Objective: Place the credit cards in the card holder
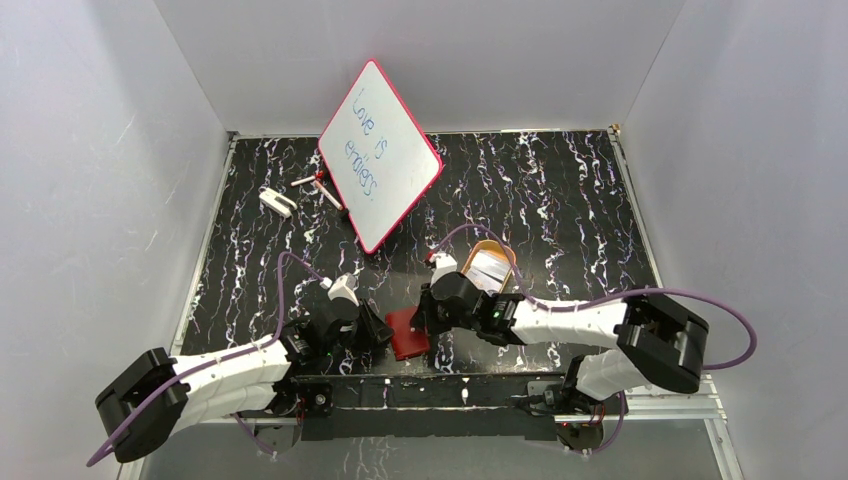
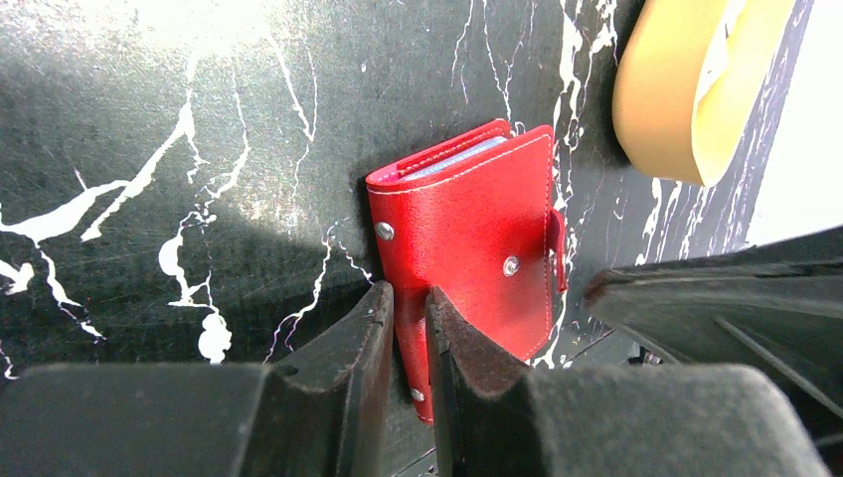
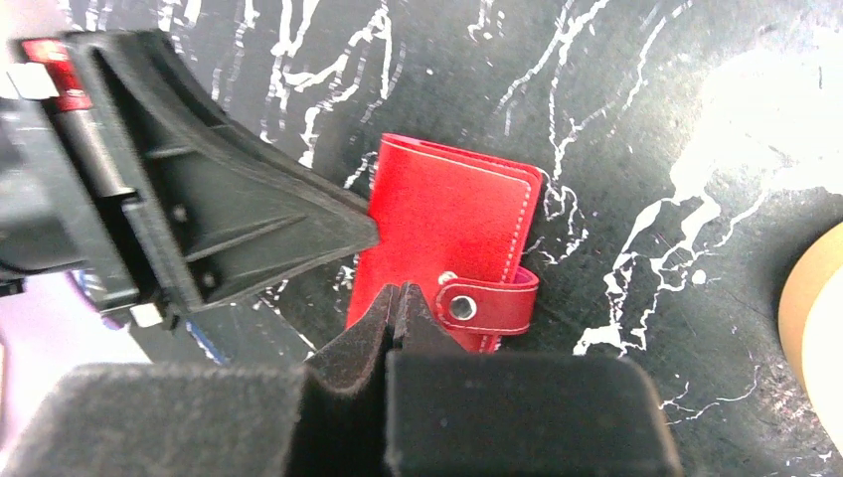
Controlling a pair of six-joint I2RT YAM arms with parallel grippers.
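A red snap-strap card holder (image 1: 407, 335) lies on the marble table between my grippers. My left gripper is shut on its spine edge, seen in the left wrist view with a pale edge inside the folded top. My right gripper is shut, with nothing visible between its fingers, over the holder beside its strap (image 3: 487, 306). An orange container (image 1: 487, 265) with white cards in it sits just behind my right gripper, partly hidden by the arm in the top view.
A whiteboard (image 1: 380, 155) with blue writing stands at the back centre, with markers (image 1: 327, 195) and a white eraser (image 1: 277, 202) to its left. The back right of the table is clear.
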